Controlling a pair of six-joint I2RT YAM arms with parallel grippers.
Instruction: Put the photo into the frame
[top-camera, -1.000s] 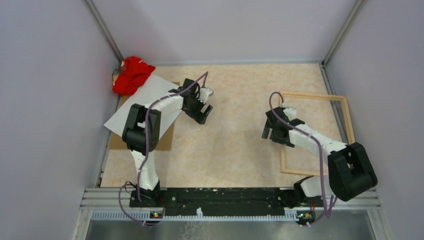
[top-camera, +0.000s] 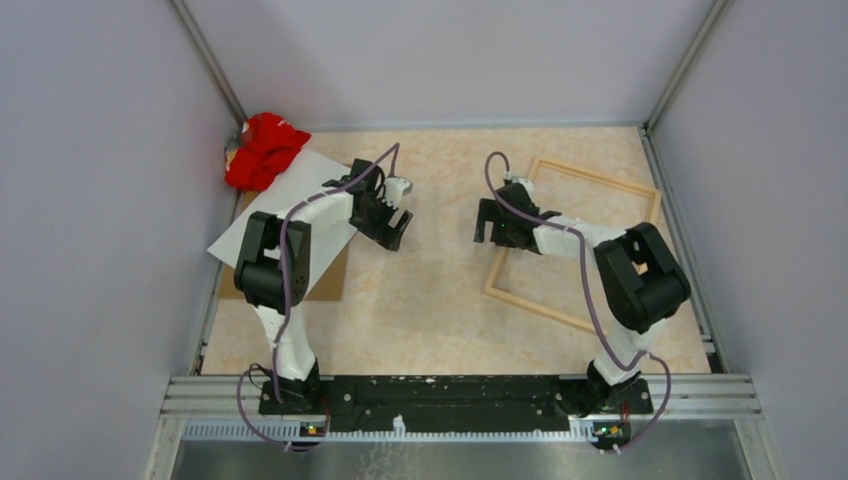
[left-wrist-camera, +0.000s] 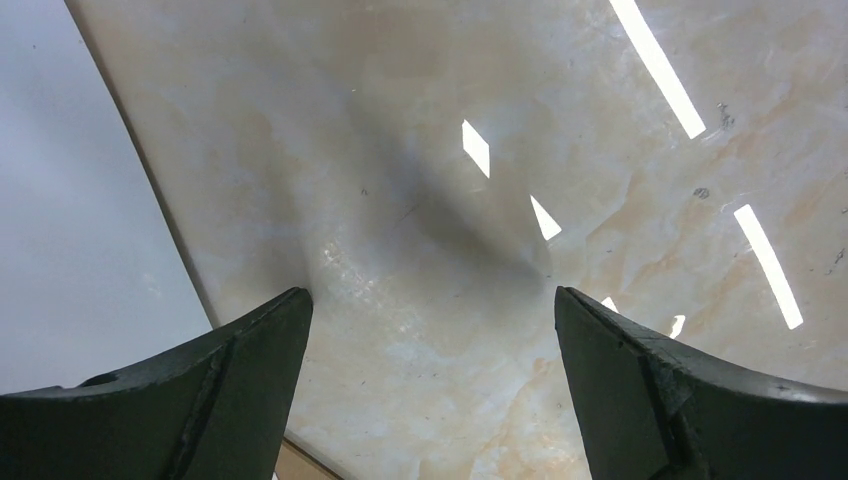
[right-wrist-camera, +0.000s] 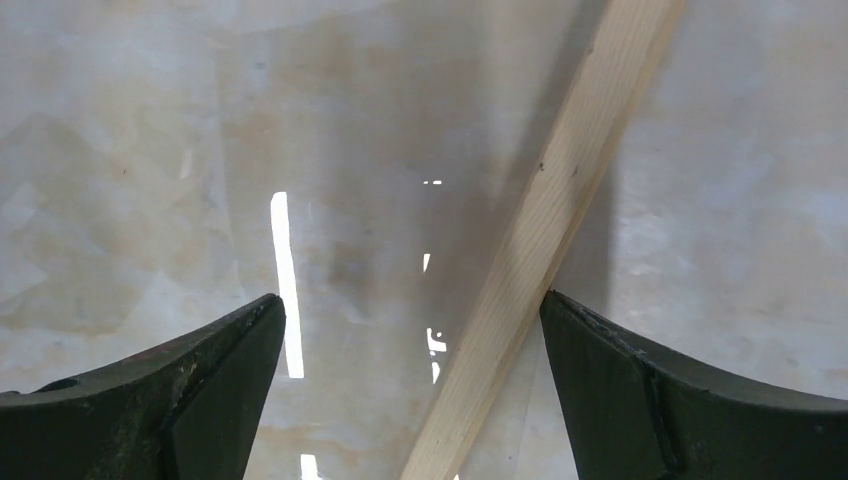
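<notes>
A light wooden frame (top-camera: 560, 314) lies tilted on the right of the table, partly covered by my right arm. My right gripper (top-camera: 489, 238) is open above its left side. In the right wrist view the frame's rail (right-wrist-camera: 540, 230) runs between the spread fingers, close against the right-hand fingertip (right-wrist-camera: 553, 308); touch cannot be told for sure. On the left lies a large white sheet (top-camera: 265, 215); no picture shows on it. My left gripper (top-camera: 396, 232) hangs open over bare table, right of the sheet, with nothing between its fingers; the sheet's edge (left-wrist-camera: 80, 200) shows in its wrist view.
A brown board (top-camera: 331, 277) lies under the white sheet. Red cloth-like material (top-camera: 268, 148) is bunched at the back left corner. The middle of the table (top-camera: 435, 290) is clear. Walls close in the sides and back.
My right arm has swung left and up in the top view; the wooden frame has shifted left with it and turned askew. The left gripper has drifted slightly left. The white sheet has not moved.
</notes>
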